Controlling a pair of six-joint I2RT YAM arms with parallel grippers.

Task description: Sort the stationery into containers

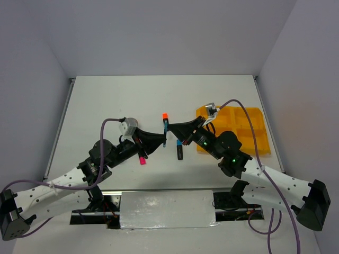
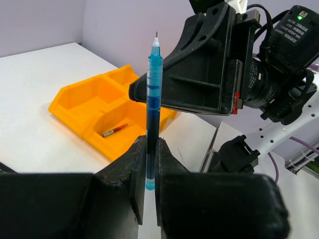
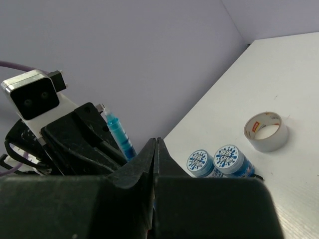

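A blue pen (image 2: 153,89) stands upright between my two grippers in mid-air. My left gripper is shut on its lower part. My right gripper (image 1: 169,127) meets it from the right in the top view; in the right wrist view its fingers are shut beside the pen (image 3: 119,134), whose tip shows beyond them. The orange compartment container (image 2: 75,104) lies on the right of the table, with a red-and-white pen (image 2: 115,129) in one compartment.
An orange-capped marker (image 1: 165,116), a blue-capped marker (image 1: 179,151) and a pink item (image 1: 142,160) lie near the middle. A tape roll (image 3: 274,139) and two lidded bottles (image 3: 232,162) stand on the left. The far table is clear.
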